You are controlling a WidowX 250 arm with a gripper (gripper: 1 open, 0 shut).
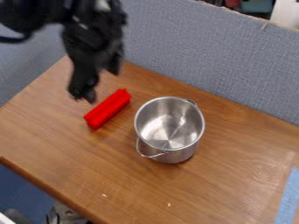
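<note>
My gripper (98, 80) hangs at the upper left of the camera view, dark and blurred, open, above and to the upper left of a red cylindrical object (107, 108) lying on the wooden table. A steel pot (170, 131) with a wire handle stands upright to the right of the red object.
The wooden tabletop (239, 175) is clear at the right and front. A grey padded wall (216, 52) runs along the back, with another at the left. A blue strip (285, 197) lies at the right edge.
</note>
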